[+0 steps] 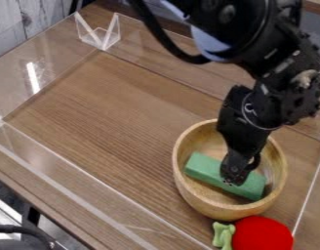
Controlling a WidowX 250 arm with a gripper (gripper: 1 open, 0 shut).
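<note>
My black gripper [241,146] points down into a round wooden bowl [202,202] at the lower right. A green rectangular block [209,170] lies tilted in the bowl, directly beneath and around my fingertips. The gripper looks open; whether its tips touch the block I cannot tell from this view.
A red round object [261,235] with a green piece [222,234] sits just below the bowl at the table's front right. The wooden table [98,127] is clear to the left. Clear plastic pieces stand at the far left edge and top left.
</note>
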